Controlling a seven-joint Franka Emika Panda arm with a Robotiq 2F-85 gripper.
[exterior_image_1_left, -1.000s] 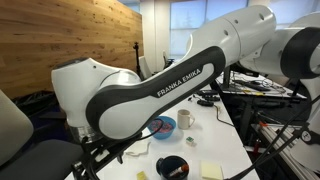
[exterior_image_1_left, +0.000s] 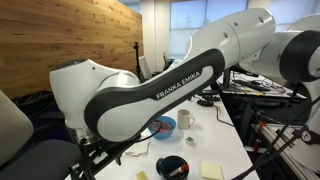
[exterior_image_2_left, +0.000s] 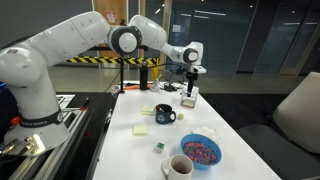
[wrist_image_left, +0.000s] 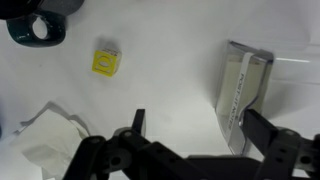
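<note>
My gripper is open, its two dark fingers wide apart at the bottom of the wrist view with nothing held between them. Close by the right finger lies a flat, pale packet-like object (wrist_image_left: 240, 92) with dark edges and a printed strip; the finger overlaps its lower part in the picture. In exterior view 2, the gripper (exterior_image_2_left: 189, 84) is at the far end of the table, just above a whitish box-like item (exterior_image_2_left: 190, 99). Whether they touch is unclear. The big white arm hides much of this area in exterior view 1.
A small yellow block (wrist_image_left: 105, 62), a dark mug (wrist_image_left: 40, 28) and a crumpled white cloth (wrist_image_left: 50, 143) lie in front of the gripper in exterior view 2. Further off are a blue bowl (exterior_image_2_left: 200, 138) with reddish contents, a white mug (exterior_image_2_left: 178, 169) and a pale yellow pad (exterior_image_1_left: 211, 170). Bare white table lies between them.
</note>
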